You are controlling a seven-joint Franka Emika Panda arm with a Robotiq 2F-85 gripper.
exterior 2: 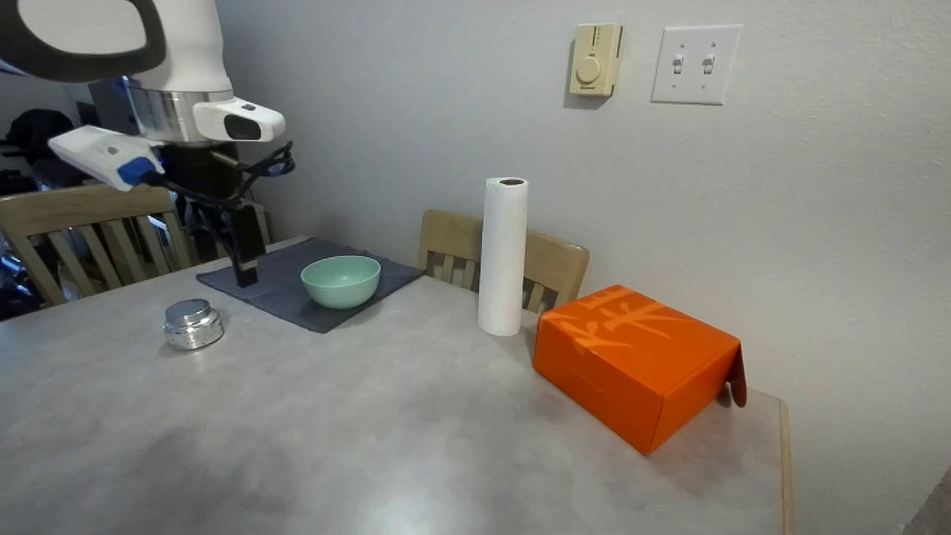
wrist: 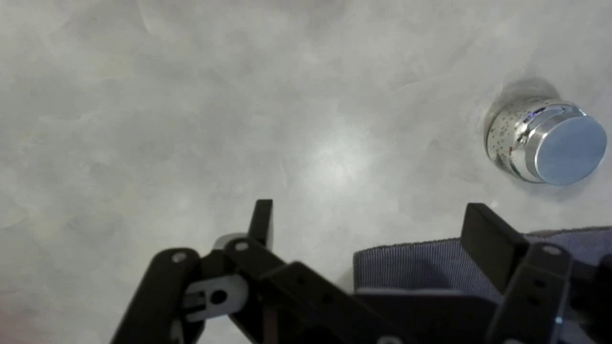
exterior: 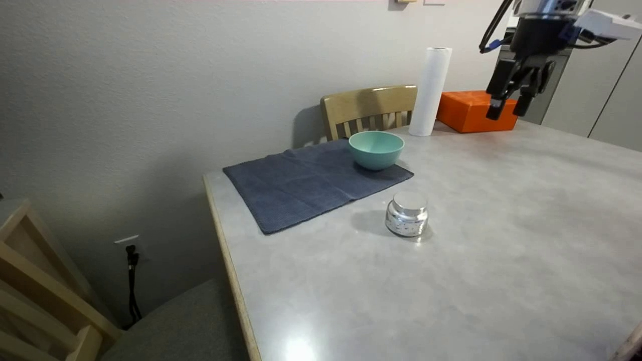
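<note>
My gripper is open over the table, its fingers wide apart and nothing between them. In exterior view 1 the gripper [exterior: 507,113] hangs at the upper right, well clear of the tabletop. A silver jar [exterior: 407,214] with a shiny lid stands upright on the bare table; the wrist view has this jar [wrist: 545,142] at the right, beyond the right finger. The mint green bowl [exterior: 376,150] sits upright on one end of a dark blue cloth [exterior: 301,183]. Only an edge of the cloth [wrist: 401,266] shows in the wrist view, and the bowl is out of sight there.
A white paper roll [exterior 2: 504,258] stands upright beside an orange box [exterior 2: 637,357] near the wall. Wooden chair backs [exterior 2: 557,267] rise behind the table. Broad stretches of the grey tabletop [exterior 2: 374,419] are clear.
</note>
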